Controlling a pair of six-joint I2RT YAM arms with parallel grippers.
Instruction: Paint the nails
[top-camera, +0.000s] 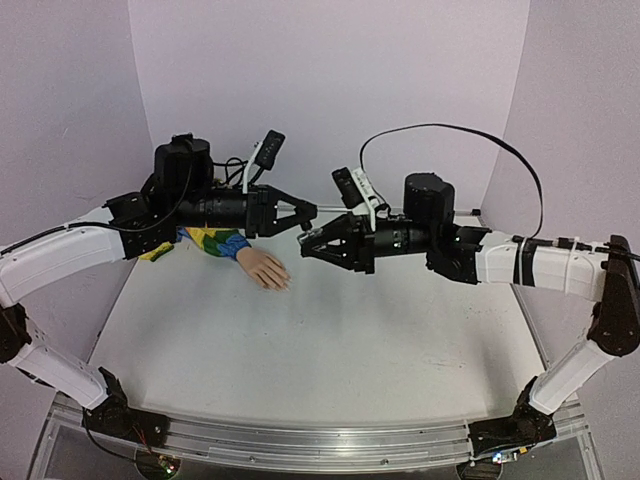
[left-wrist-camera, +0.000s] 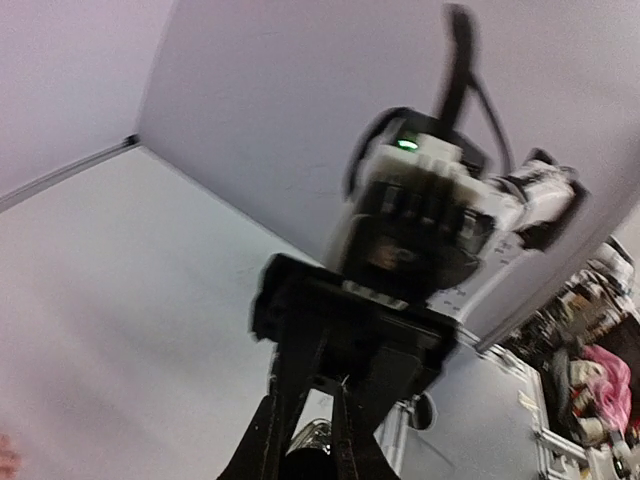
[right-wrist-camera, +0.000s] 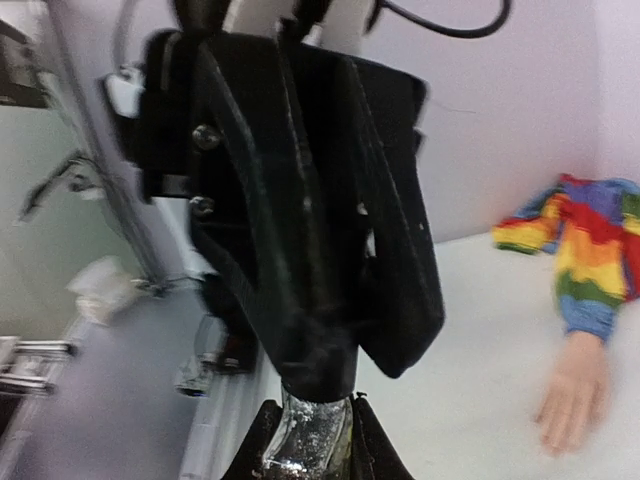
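Observation:
The nail polish bottle (right-wrist-camera: 308, 437), small and of clear, shiny glass, is between the fingers of my right gripper (top-camera: 304, 243), which is shut on it. My left gripper (top-camera: 307, 217) comes from the other side, shut on the black cap (left-wrist-camera: 307, 464). Cap and bottle meet end to end in the right wrist view; whether the cap is fully seated cannot be told. The model hand (top-camera: 262, 267) lies palm down on the table, left of the joined grippers, fingers towards the front right. Its nails are too small to judge.
A rainbow-striped sleeve covers the hand's arm at the back left. The white table (top-camera: 320, 350) is bare at the front and right. A black cable (top-camera: 450, 126) arches above my right arm.

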